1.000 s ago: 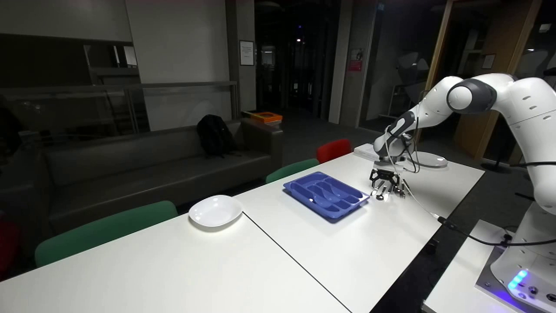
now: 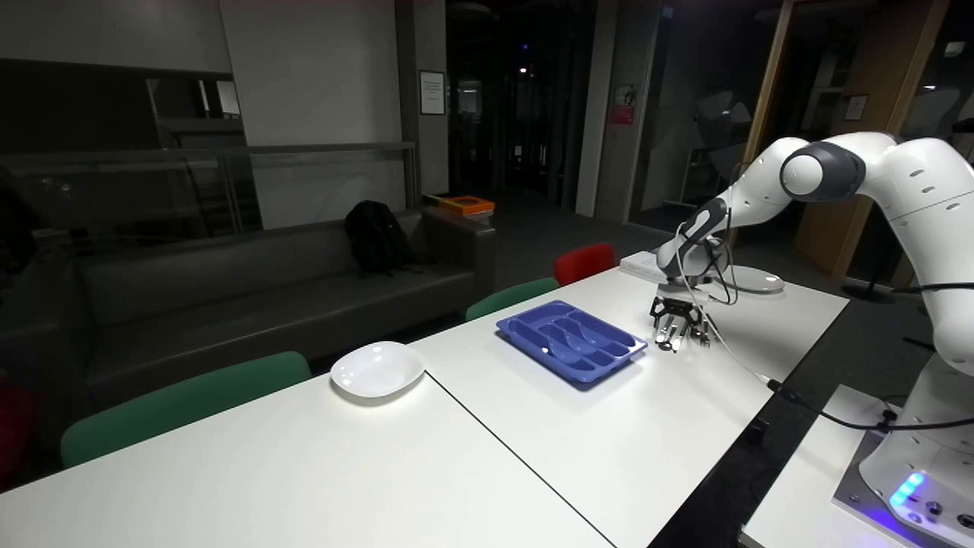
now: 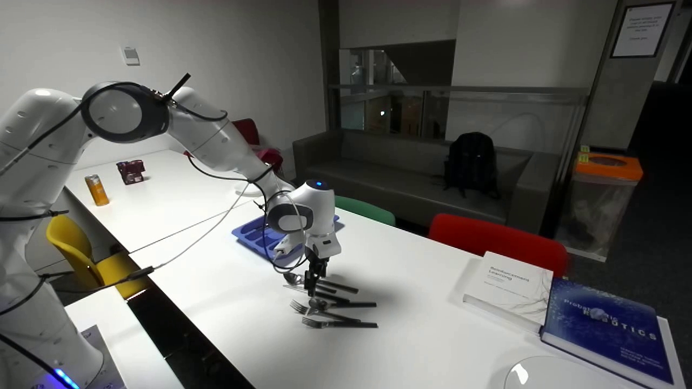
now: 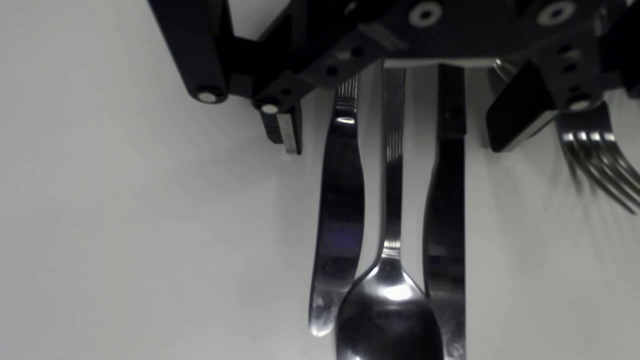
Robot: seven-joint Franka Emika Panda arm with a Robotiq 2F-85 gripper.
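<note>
My gripper points down over the cutlery, its fingers wide apart. Between its fingers, in the wrist view, lie a spoon (image 4: 391,300) and two dark knives, the left knife (image 4: 340,210) and the right knife (image 4: 447,210). All three rest on the white table, and the gripper body hides their upper ends. Just outside the right finger (image 4: 519,114) is a fork (image 4: 591,141). The blue cutlery tray (image 2: 514,323) sits on the table beside the gripper. More forks, such as the front fork (image 3: 337,324), show in exterior view 2.
A white bowl (image 2: 378,370) stands beyond the tray. At the table's other end are a white book (image 3: 512,285), a blue book (image 3: 606,330) and a plate (image 3: 551,376). A cable (image 2: 730,347) hangs from the arm across the table. Bare tabletop surrounds the cutlery.
The gripper is slightly lower and a little to the right in exterior view 1, closer to the cutlery. The tray and bowl have not moved.
</note>
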